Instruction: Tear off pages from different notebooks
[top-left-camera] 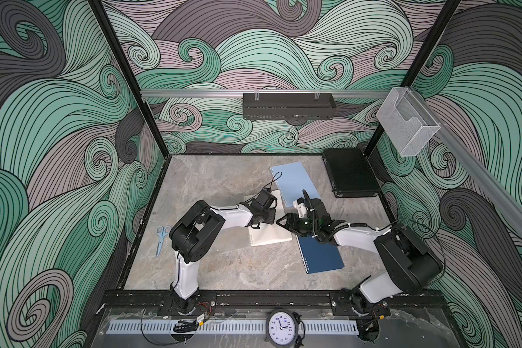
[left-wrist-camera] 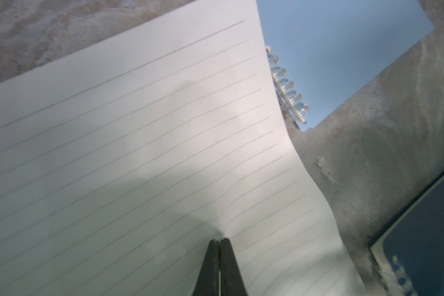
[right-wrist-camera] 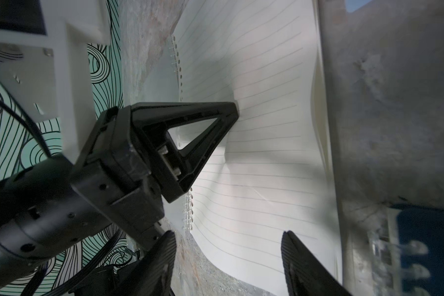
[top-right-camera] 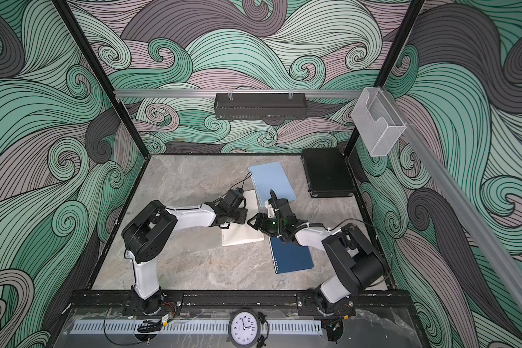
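A lined white notebook [top-left-camera: 271, 233] lies open mid-table, its ring spine on the left. My left gripper is shut at the top page [left-wrist-camera: 133, 123], whose creases run straight to the fingertips, as a pinched fold. The page's right edge ripples and stands slightly off the sheets below in the right wrist view. My right gripper hovers by the notebook's right side, its fingers [right-wrist-camera: 301, 266] wide apart, with only paper seen beyond the gap. A light-blue notebook [top-left-camera: 294, 181] lies behind; a dark-blue notebook [top-left-camera: 320, 255] lies partly under the right arm.
Light-blue scissors [top-left-camera: 161, 239] rest at the far left. A black case [top-left-camera: 349, 172] stands at the back right, and a white mesh holder [top-left-camera: 407, 121] hangs above it. The table's back left and front are bare.
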